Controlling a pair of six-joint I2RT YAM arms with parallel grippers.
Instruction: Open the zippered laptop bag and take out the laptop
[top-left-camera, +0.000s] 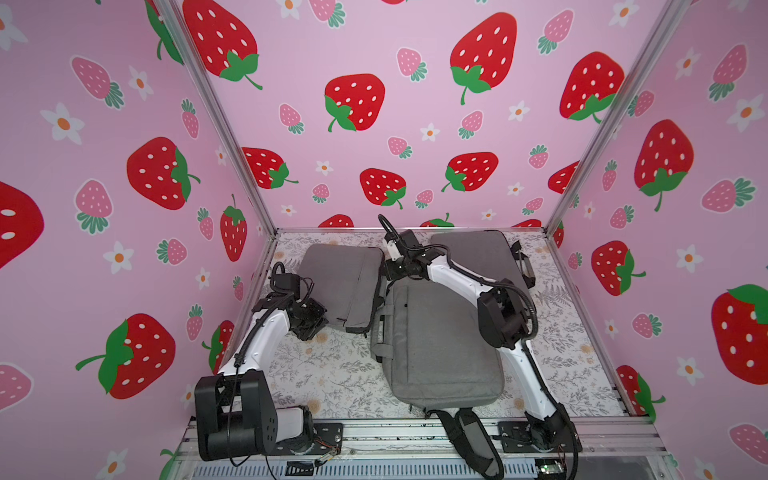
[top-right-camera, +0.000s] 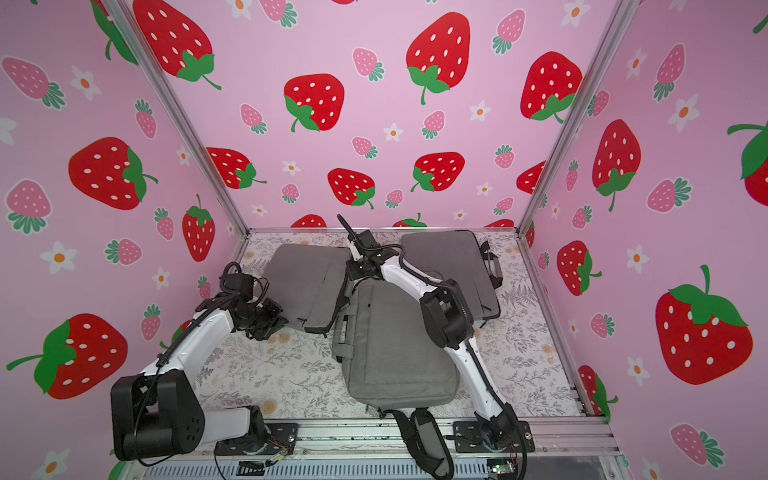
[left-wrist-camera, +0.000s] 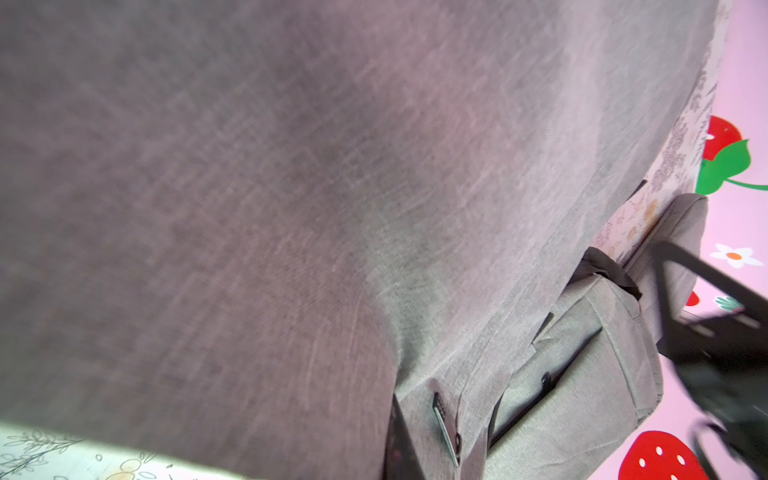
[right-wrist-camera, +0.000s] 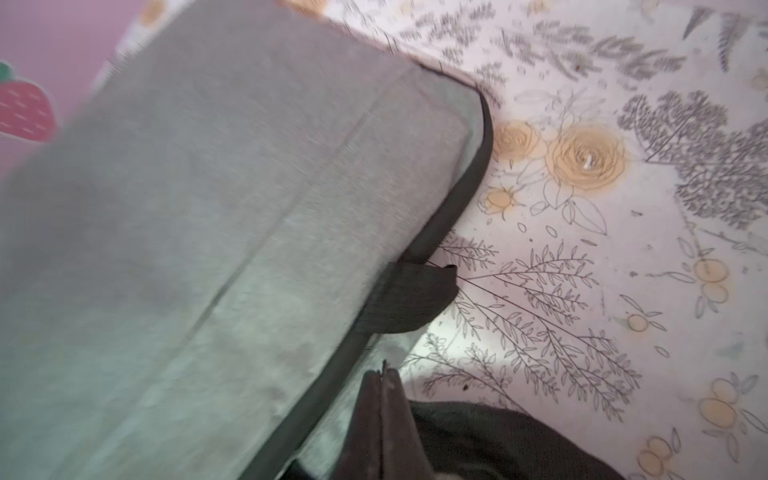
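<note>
The grey laptop bag (top-left-camera: 334, 276) lies flat at the left. A black band and a short dark fabric tab (right-wrist-camera: 412, 297) run along its edge in the right wrist view. My right gripper is shut with nothing between its fingers; its tips lie just below the tab, which is outside them. My left gripper (top-left-camera: 316, 318) is at the bag's near left corner. Grey cloth fills the left wrist view, its creases running into a dark finger (left-wrist-camera: 401, 444); the other finger is hidden by the cloth. No laptop shows.
A large grey backpack (top-left-camera: 448, 352) lies right of the laptop bag, with its strap (top-left-camera: 476, 440) hanging over the front edge. Another grey bag (top-left-camera: 484, 252) sits behind it at the back right. Bare patterned table (top-left-camera: 320, 376) shows at front left.
</note>
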